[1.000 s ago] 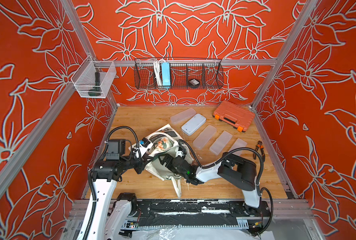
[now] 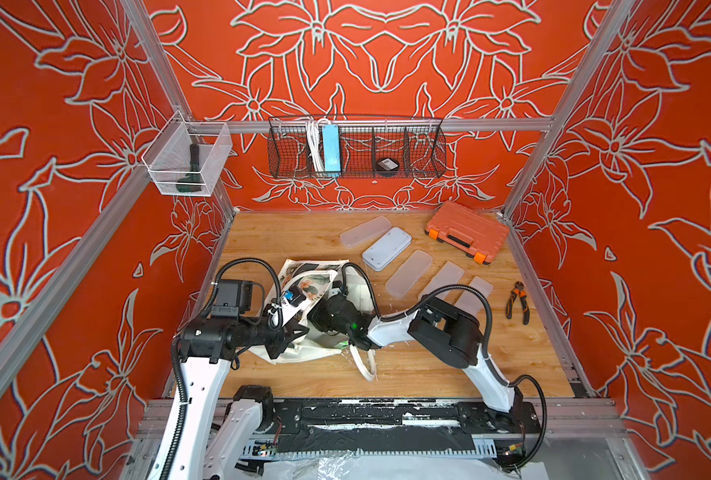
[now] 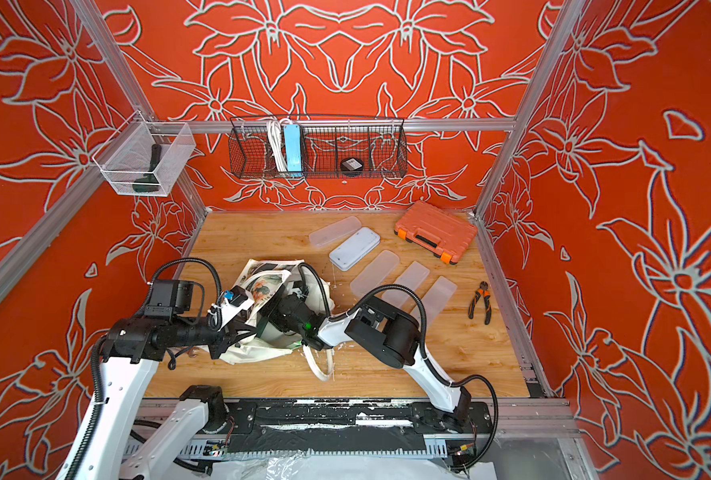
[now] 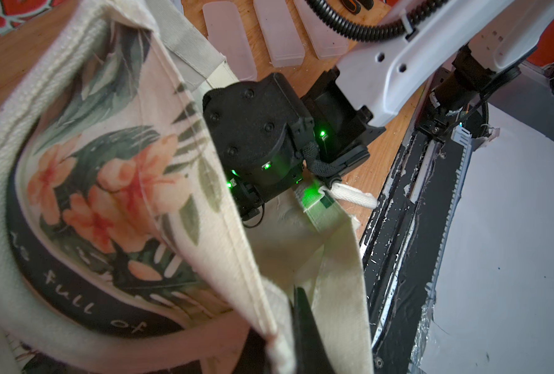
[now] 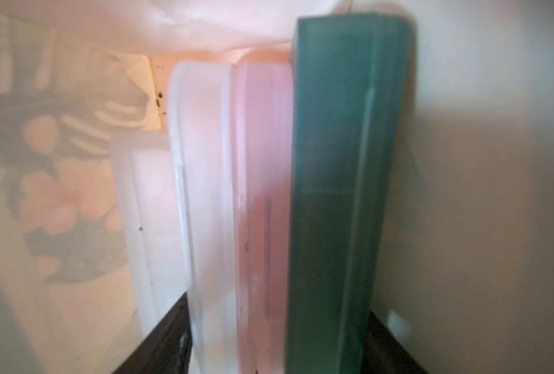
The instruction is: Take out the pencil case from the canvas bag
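Observation:
The cream canvas bag [image 4: 333, 261] with a floral print lies at the front left. My left gripper is shut on its rim. My right gripper [image 2: 320, 315] reaches inside the bag. In the right wrist view, upright cases stand side by side there: a teal one [image 5: 345, 174], a pink one [image 5: 261, 187] and translucent white ones [image 5: 205, 174]. The right fingers [image 5: 168, 339] stand part open, one on either side of the lower ends of the white, pink and teal cases.
Several flat plastic cases [image 2: 407, 273] lie behind and right of the bag. An orange toolbox [image 2: 466, 225] is at the back right, pliers [image 2: 517, 300] at the right. A wire basket [image 2: 403, 152] hangs on the back wall.
My right gripper has moved leftward and deeper into the bag. The bag has shifted left, and its strap at the front has moved.

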